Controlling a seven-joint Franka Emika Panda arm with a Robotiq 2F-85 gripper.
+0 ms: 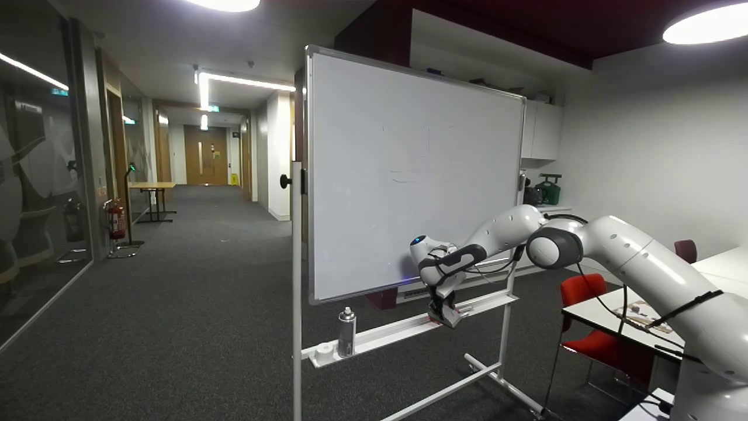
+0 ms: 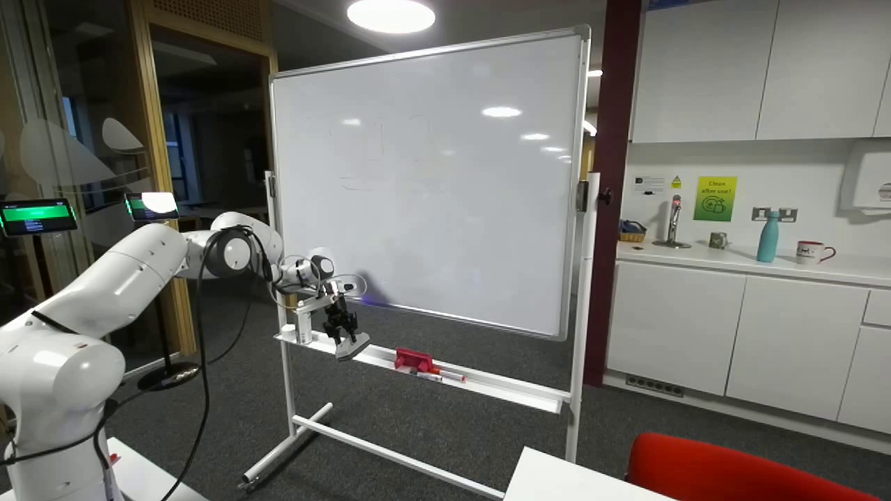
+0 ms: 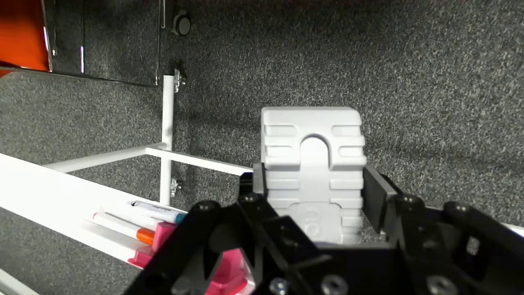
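Note:
My gripper is shut on a pale grey eraser-like block (image 3: 314, 157) with ribbed sides; its two fingers press it from left and right. In the second exterior view the block (image 2: 352, 346) hangs in front of the tray (image 2: 511, 395) that runs beneath the whiteboard (image 2: 434, 192). A red holder (image 2: 413, 360) sits on that tray, to the right of the block. Beside the holder lie markers, one with an orange cap (image 3: 145, 236) and one with a teal cap (image 3: 180, 218). Faint thin strokes show on the board.
A spray can (image 1: 347, 332) and a white roll-like item (image 1: 324, 352) stand at one end of the tray. Red chairs (image 1: 583, 293) and a white table (image 1: 705, 309) lie near the arm. Open carpet (image 1: 210, 302) stretches beyond the stand.

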